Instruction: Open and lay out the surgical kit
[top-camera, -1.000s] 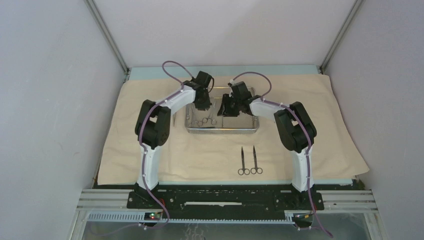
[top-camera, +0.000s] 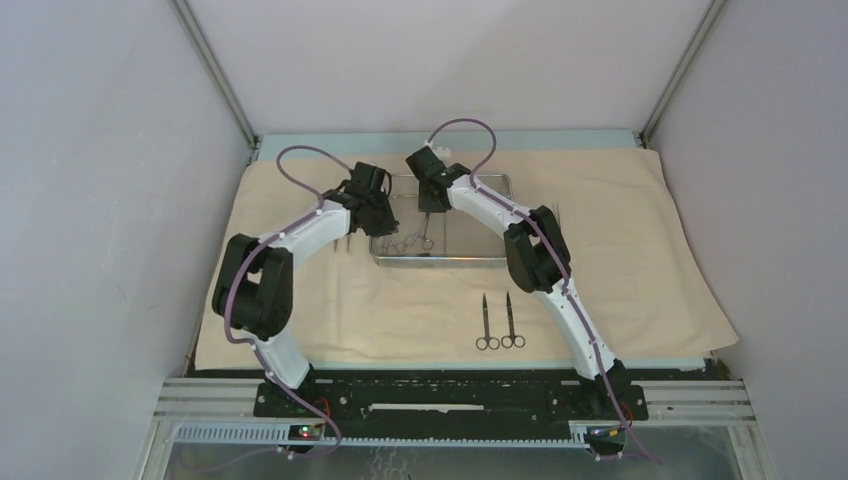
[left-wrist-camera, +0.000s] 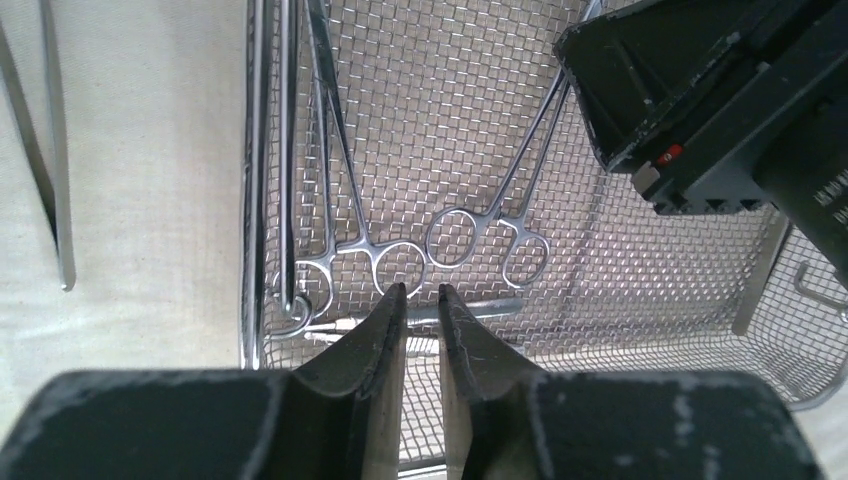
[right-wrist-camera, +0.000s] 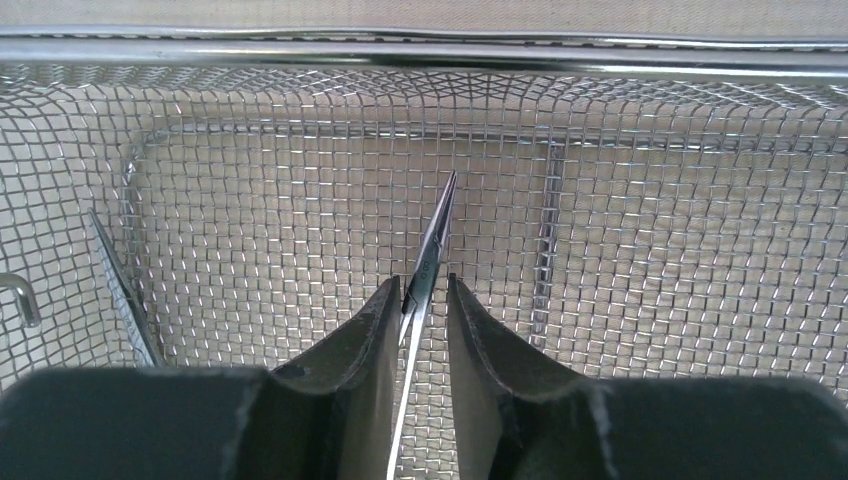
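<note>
A wire-mesh tray (top-camera: 442, 262) lies mid-table with instruments inside. In the left wrist view, one ring-handled clamp (left-wrist-camera: 346, 165) rests along the tray's left wall, and a second clamp (left-wrist-camera: 497, 200) leads up under the right arm. Two slim handles (left-wrist-camera: 480, 308) lie crosswise below the rings. My left gripper is over these handles, its fingers a narrow gap apart and empty. My right gripper is slightly open, its fingers on either side of a clamp (right-wrist-camera: 432, 250) whose tip points toward the far wall; contact cannot be made out.
Two pairs of scissors (top-camera: 486, 325) lie side by side on the cloth in front of the tray. Tweezers (left-wrist-camera: 60, 160) lie left of it. Thin tools (top-camera: 557, 215) are to the right. The front cloth is largely clear.
Both arms have moved left. The left gripper has also come toward the tray's near left corner, and the right one has shifted from mid-tray to over a clamp.
</note>
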